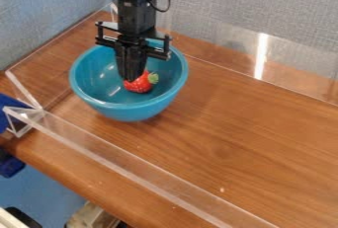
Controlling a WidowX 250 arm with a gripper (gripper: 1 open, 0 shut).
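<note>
My black gripper point(130, 69) reaches down from the top of the view into a blue bowl point(99, 94) on the wooden table. Its fingertips are low over the inside of the bowl, just left of a red strawberry point(138, 84) with a green top. The fingers look close together; whether they touch the strawberry I cannot tell, as the gripper partly hides that spot.
The wooden table point(238, 143) is clear to the right of the bowl. Clear walls edge the table, with grey and blue backdrops behind. A blue object point(11, 114) with white parts stands at the left edge.
</note>
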